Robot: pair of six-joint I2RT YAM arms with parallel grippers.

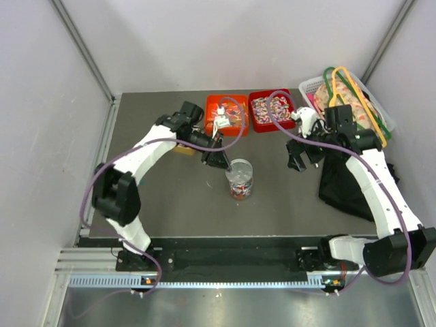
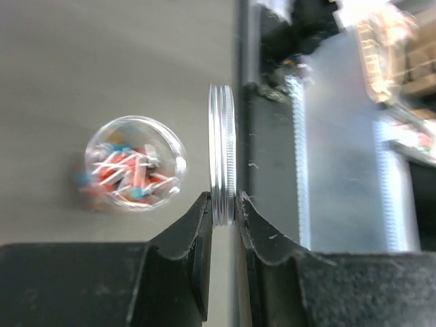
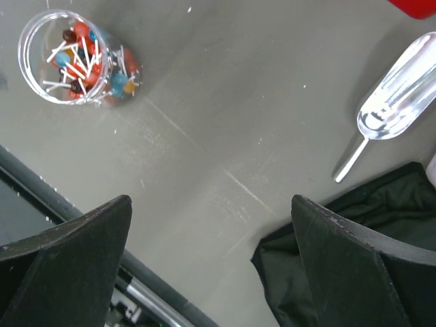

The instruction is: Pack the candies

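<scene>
A round silver lid (image 2: pixel 223 150) stands edge-on in the left wrist view, and my left gripper is shut on its edge. From the top view this lid (image 1: pixel 240 170) overlaps the rim of the clear jar (image 1: pixel 241 189); whether they touch, I cannot tell. The left wrist view puts the open-mouthed jar (image 2: pixel 135 163) apart from the lid, to its left. Lollipops with white sticks fill it. My right gripper is open and empty, right of the jar (image 3: pixel 75 58) over bare table. A silver metal scoop (image 3: pixel 398 85) lies on the table.
At the back are an orange-red bin (image 1: pixel 235 133) of wrapped candies and a red bin (image 1: pixel 272 127) of small candies. Black cloth (image 1: pixel 340 191) lies at right, before a white basket (image 1: pixel 310 84) holding a colourful bag.
</scene>
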